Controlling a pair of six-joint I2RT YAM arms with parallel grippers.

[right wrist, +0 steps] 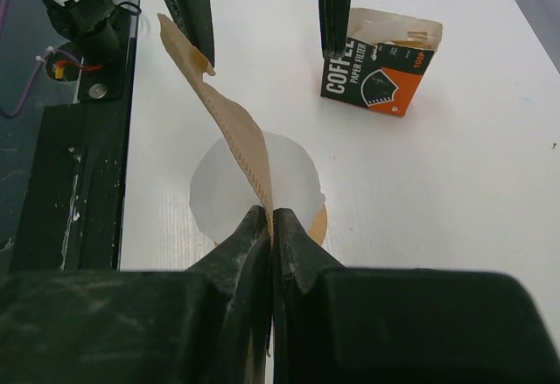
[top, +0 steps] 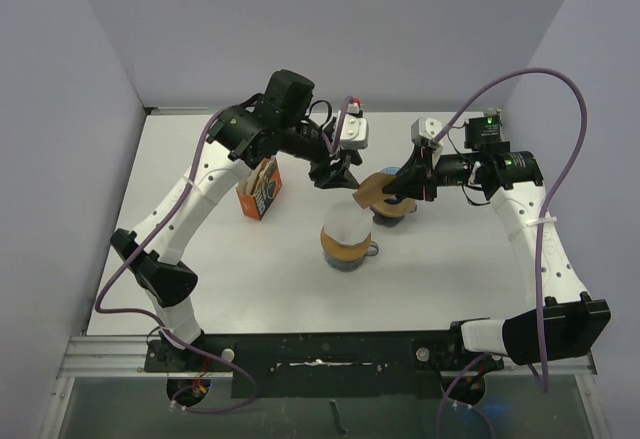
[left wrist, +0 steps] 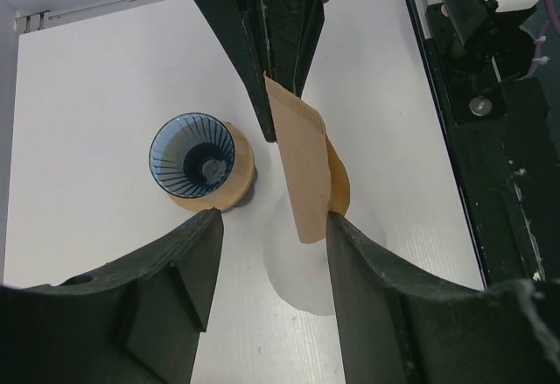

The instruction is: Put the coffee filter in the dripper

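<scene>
My right gripper is shut on the edge of the brown paper coffee filter (top: 371, 190). In the left wrist view the filter (left wrist: 302, 161) hangs nearly edge-on, its near edge by the right-hand finger (left wrist: 343, 248) of my left gripper. That gripper is open, and the filter is not gripped between its fingers. Behind the filter stands a blue ribbed dripper (left wrist: 192, 158) on a wooden collar; from above, the right gripper partly covers it. Below the filter, a white round piece (top: 347, 223) sits over another wooden-collared glass mug (top: 347, 259).
An orange and black coffee filter box (right wrist: 376, 73) with papers in its open top stands in front of the left arm's far bend. The white table (top: 240, 279) is clear at front left and front right.
</scene>
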